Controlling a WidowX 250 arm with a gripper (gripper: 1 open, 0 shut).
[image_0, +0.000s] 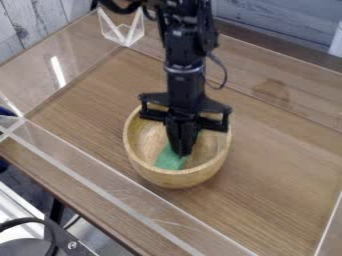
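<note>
A round wooden bowl (177, 175) sits near the middle of the table, with a green object (170, 158) lying inside it. My gripper (177, 135) is low over the bowl, its black body upright above the green object and covering part of it. Its fingers look drawn in toward each other; whether anything is between the tips is hard to tell.
The wooden table (274, 200) is clear to the left and right of the bowl. A clear angular container (120, 28) stands at the back left. A black cable or round part (34, 240) is at the near left corner.
</note>
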